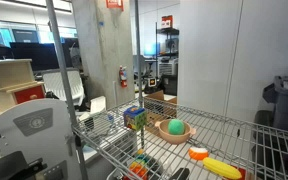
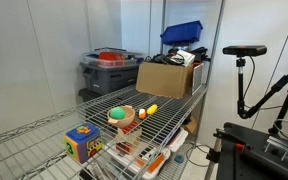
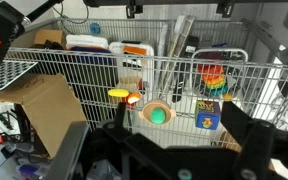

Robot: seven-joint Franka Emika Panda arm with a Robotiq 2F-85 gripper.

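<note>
In the wrist view my gripper stands open, its dark fingers (image 3: pixel 115 143) wide apart at the bottom, with nothing between them. The wire shelf lies well below it. On that shelf a tan bowl (image 1: pixel 164 130) holds a green round thing (image 1: pixel 177 127). Beside the bowl is a blue and yellow box (image 2: pixel 83 142). On the bowl's other side are a small orange and white item (image 1: pixel 198 153) and a long yellow item (image 1: pixel 222 168). Neither exterior view clearly shows the gripper.
A multicoloured toy (image 3: pixel 213 77) and several other items sit near or below the wire shelf (image 2: pixel 24 150). Cardboard boxes (image 2: pixel 165 78) and grey bins (image 2: pixel 109 75) stand beyond one end. Bare wire surrounds the bowl and box.
</note>
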